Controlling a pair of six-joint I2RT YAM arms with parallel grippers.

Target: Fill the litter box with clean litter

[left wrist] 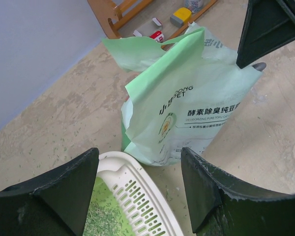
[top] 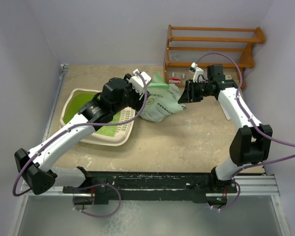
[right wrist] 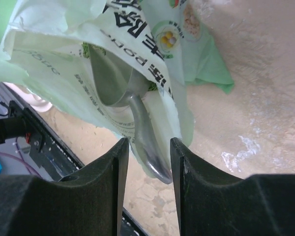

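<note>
A pale green litter bag (left wrist: 187,113) printed with text stands open beside the litter box (top: 98,137), which has a green inside. A grey scoop (right wrist: 113,78) lies inside the bag's mouth, its handle pointing out. My left gripper hangs over the box, fingers apart with nothing between them, facing the bag. My right gripper is at the bag's mouth, fingers apart at either side of the scoop handle's end; whether they touch it I cannot tell.
A wooden rack (top: 211,38) stands at the back with small items (left wrist: 179,18) near it. The table's front centre is bare.
</note>
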